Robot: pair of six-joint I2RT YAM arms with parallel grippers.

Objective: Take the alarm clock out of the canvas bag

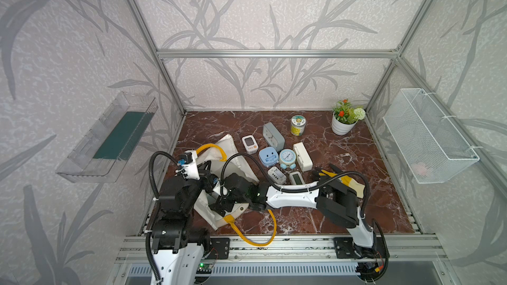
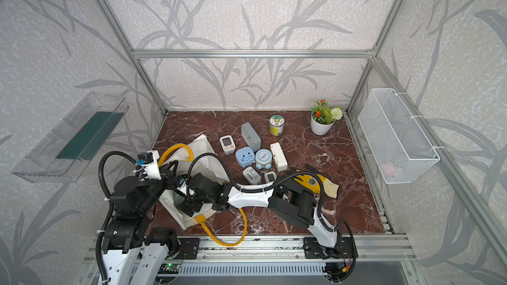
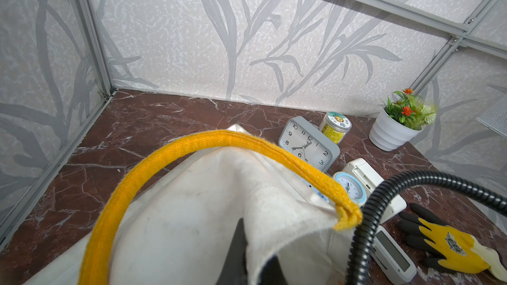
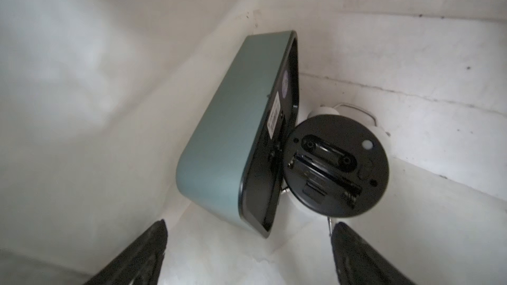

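Note:
The white canvas bag (image 3: 174,216) with yellow handles lies on its side at the left of the table. My left gripper is shut on a fold of the bag's rim, one dark finger on each side of the cloth. Inside the bag, the right wrist view shows a green, rounded box-shaped alarm clock (image 4: 227,121) leaning on the canvas. A round clock with a black back (image 4: 338,166) touches its open rear side. My right gripper stands open inside the bag, its fingers spread in front of both clocks and nothing gripped.
Several other clocks stand right of the bag, among them a grey square clock (image 3: 309,143) and a blue round one (image 1: 287,157). A tin (image 1: 297,123), a potted plant (image 1: 344,118) and a yellow glove (image 3: 454,245) lie beyond. The right arm crosses low over the table's front.

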